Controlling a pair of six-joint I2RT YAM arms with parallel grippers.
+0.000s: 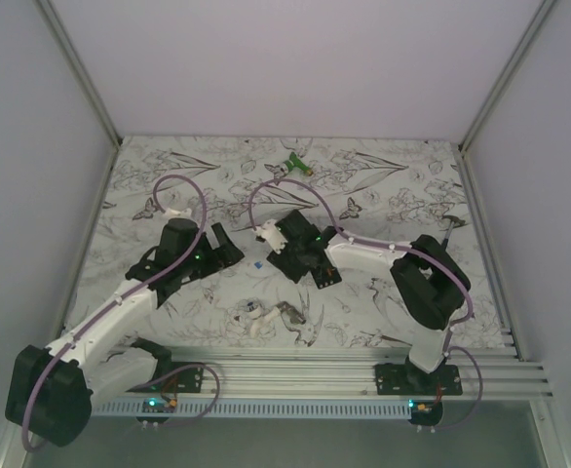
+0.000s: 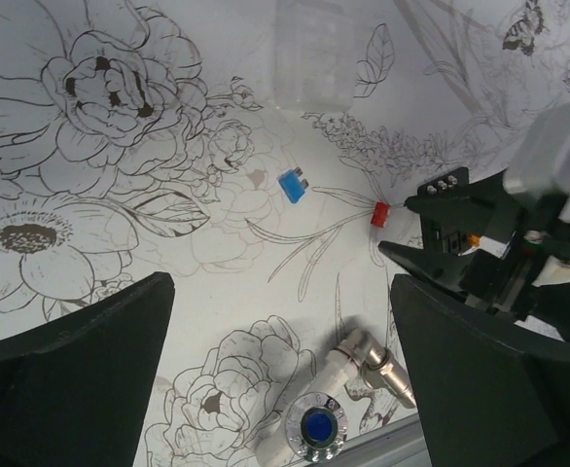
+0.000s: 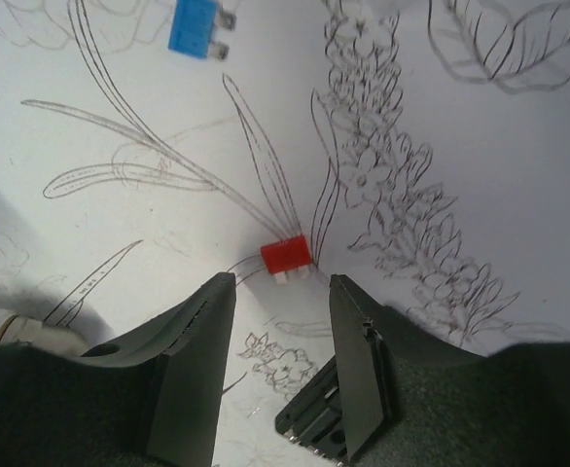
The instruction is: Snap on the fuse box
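Observation:
A small red fuse piece lies on the patterned table just beyond the open fingertips of my right gripper, which hangs over it in the top view. A blue piece lies apart from it. The black fuse box is partly behind my right gripper's fingers. My left gripper is open over the table to the left, with nothing between its fingers.
A metal pipe fitting lies near the front edge. A green object is at the back, a hammer at the right. The back left of the table is clear.

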